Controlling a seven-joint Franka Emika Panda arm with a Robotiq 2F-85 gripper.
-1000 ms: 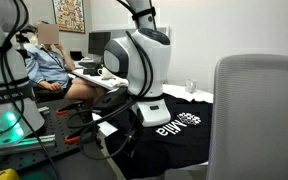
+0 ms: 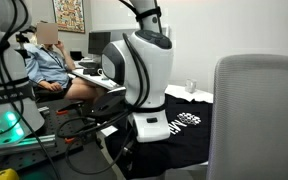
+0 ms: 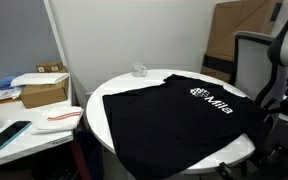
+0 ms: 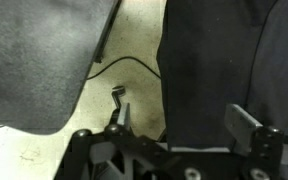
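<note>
A black T-shirt (image 3: 199, 118) with white "Mila" lettering lies spread over the round white table (image 3: 104, 133); part of it hangs past the near edge. Seen from the wrist, my gripper is open, its fingers wide apart with no cloth visibly pinched. Black cloth (image 4: 206, 70) fills the space under the right finger and part of the gap, while bare floor shows under the left finger. My white arm (image 2: 150, 72) hides the fingers in exterior view 1. At the right edge of exterior view 2, the arm (image 3: 278, 82) stands beside the shirt.
A grey chair back (image 2: 256, 115) stands close on the right. The wrist view has a grey panel (image 4: 39, 60) at upper left and a thin cable (image 4: 134, 62) on the floor. A clear mug (image 3: 139, 70) sits at the table's far edge. One person sits in the background.
My arm has come lower and somewhat to the right in exterior view 1, covering more of the shirt's lettering. The shirt shows no clear movement.
</note>
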